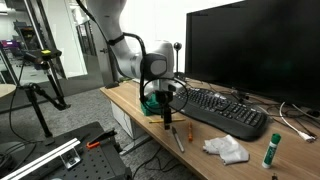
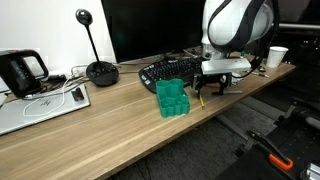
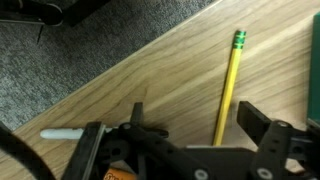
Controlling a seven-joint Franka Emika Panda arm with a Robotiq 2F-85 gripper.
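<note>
A yellow pencil with a green ferrule lies on the wooden desk. In the wrist view it runs up between the fingers of my open gripper, closer to the right-hand one, and nothing is gripped. Its lower end is hidden behind the gripper. From the second exterior side, the pencil shows just below the gripper's fingers. How much height separates fingers and desk is hard to tell.
A green compartmented holder stands beside the pencil. A white-handled tool, an orange item, a cloth and a green bottle lie or stand rightward. The keyboard is behind.
</note>
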